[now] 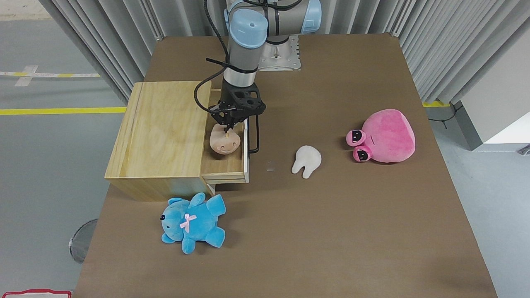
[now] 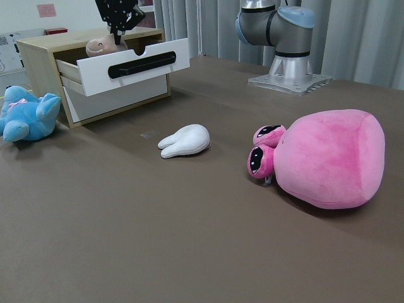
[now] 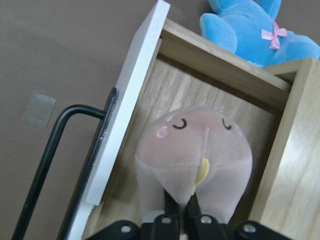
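My gripper is shut on a pale pink plush toy with stitched sleepy eyes, pinching it from above. The toy is inside the open drawer of a wooden cabinet, seen in all three views. The drawer has a white front and a black handle. In the left view the toy shows just above the drawer front, partly hidden behind it.
A blue bear lies in front of the cabinet. A white tooth-shaped plush and a pink plush lie to the right. The front and right of the table have free room.
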